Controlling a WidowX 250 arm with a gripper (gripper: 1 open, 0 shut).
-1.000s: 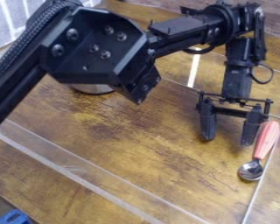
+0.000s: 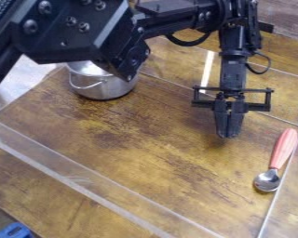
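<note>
My black gripper [image 2: 227, 125] hangs over the right middle of the wooden table, shut, with nothing visible between its fingers. To its lower right a spoon with a pink handle [image 2: 283, 147] and a steel bowl end lies on the table, apart from the gripper. A steel pot [image 2: 100, 85] stands at the back left, partly hidden by the arm.
The wooden table [image 2: 115, 158] is clear across the middle and front left, with pale tape strips along it. A small blue object [image 2: 11, 231] sits at the lower left corner.
The gripper has gone from open to shut and moved a little back and left, away from the spoon. More of the pot now shows. The spoon has not moved.
</note>
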